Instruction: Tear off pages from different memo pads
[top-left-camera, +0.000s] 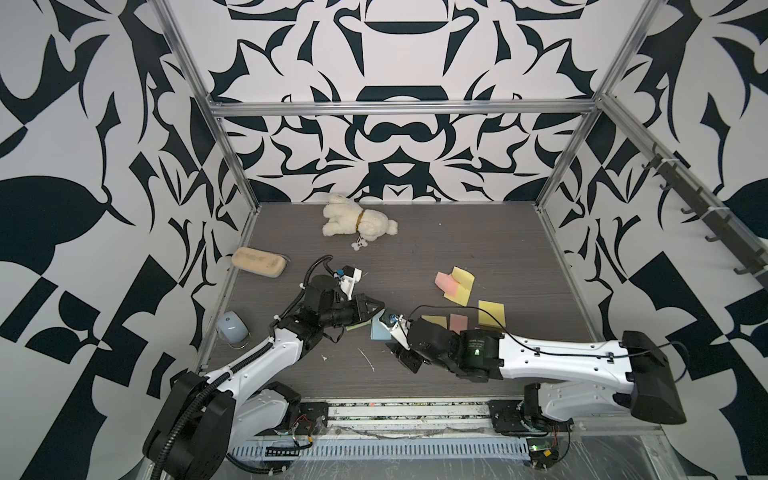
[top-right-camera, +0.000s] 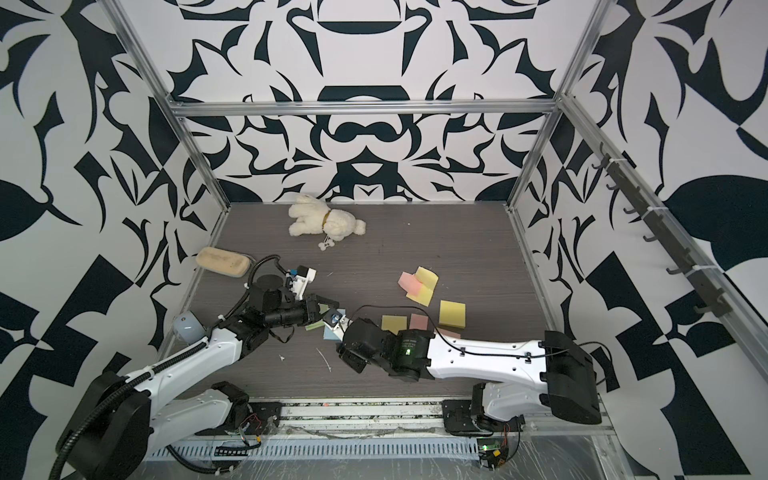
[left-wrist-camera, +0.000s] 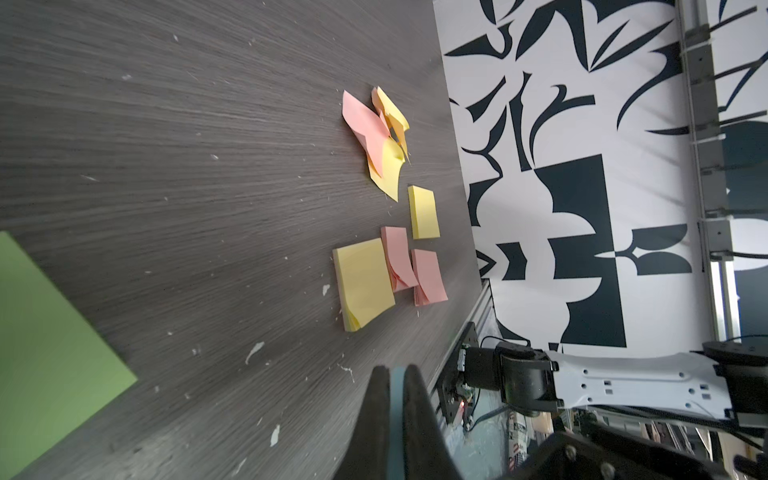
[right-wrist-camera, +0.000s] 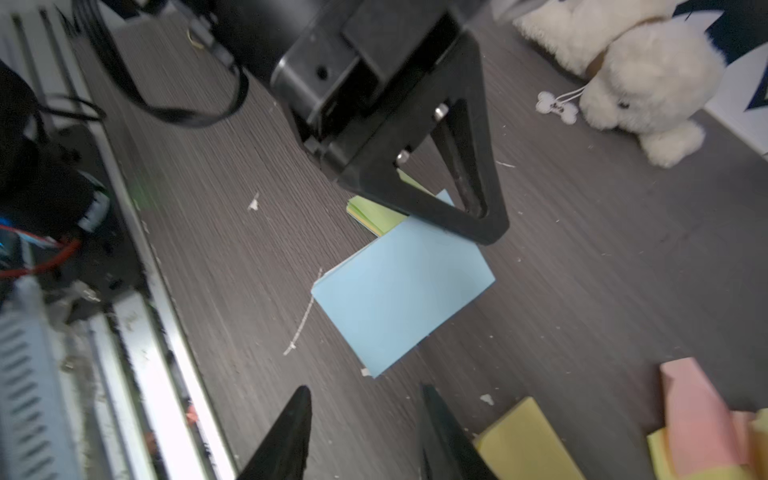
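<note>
My left gripper is shut with a thin strip of blue paper (left-wrist-camera: 397, 424) between its fingers. In the right wrist view this blue paper (right-wrist-camera: 404, 292) hangs flat from the left fingertips, just over a green memo pad (right-wrist-camera: 374, 214). My right gripper is open, its fingers apart with nothing between them, close to the blue paper's free corner. To the right lie yellow pads (left-wrist-camera: 365, 280) and pink pads (left-wrist-camera: 429, 276) with curled edges. Loose pink (left-wrist-camera: 365, 129) and yellow sheets (left-wrist-camera: 389, 172) overlap farther back.
A white plush dog (top-left-camera: 360, 220) lies at the back. A tan block-like object (top-left-camera: 259, 261) and a computer mouse (top-left-camera: 232, 329) sit at the left edge. The back right of the table is clear; the two grippers are very near each other.
</note>
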